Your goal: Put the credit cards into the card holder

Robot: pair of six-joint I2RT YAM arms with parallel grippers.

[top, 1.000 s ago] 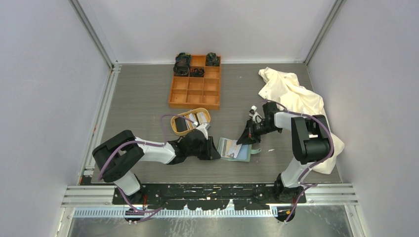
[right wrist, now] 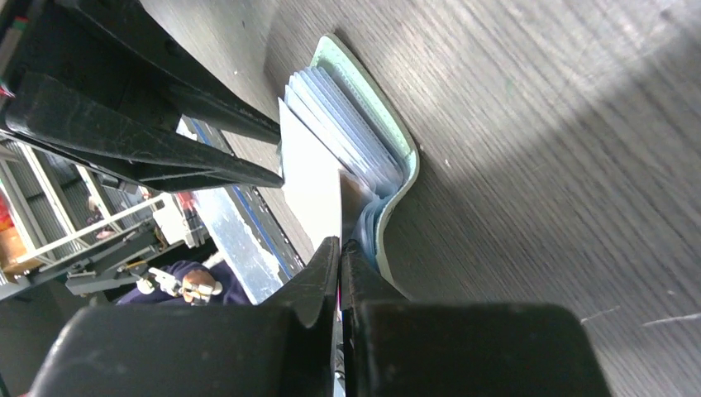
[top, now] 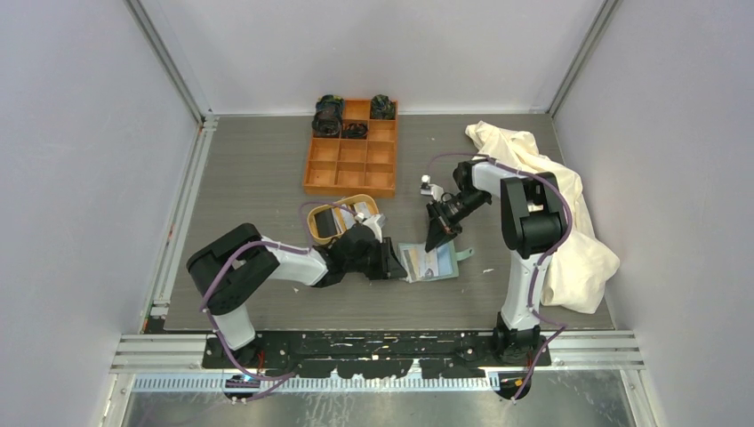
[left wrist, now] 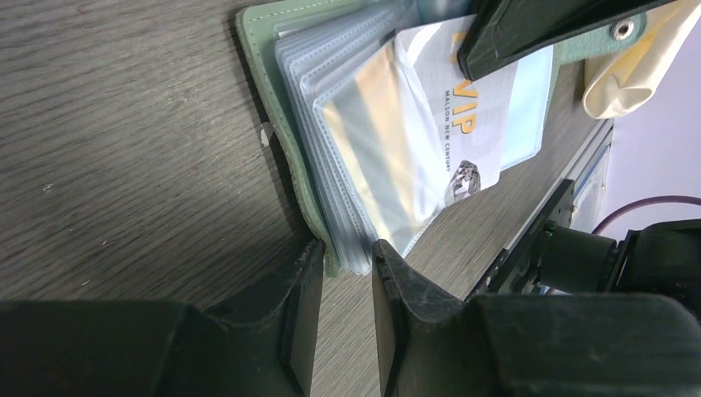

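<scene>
The open card holder [top: 453, 270], green with clear sleeves, lies on the table between my arms. A white VIP card [left wrist: 488, 124] lies over its sleeves, and the card's left edge looks tucked behind a clear sleeve [left wrist: 388, 141]. My right gripper is shut on this card's edge. At the holder's left corner, my left gripper stands part open, with the sleeve corners between or just beyond its fingertips. In the right wrist view the left fingers [right wrist: 223, 169] reach that same corner. How deep the card sits in the sleeve is hard to tell.
Behind the left gripper is a yellow-rimmed basket [top: 312, 227] with several cards. An orange compartment tray [top: 322, 174] with dark items stands at the back. Cream cloth [top: 582, 258] covers the right side. The table's left part is clear.
Both grippers have drawn closer together, the right moving left and the left moving right to the holder. The holder has turned a little.
</scene>
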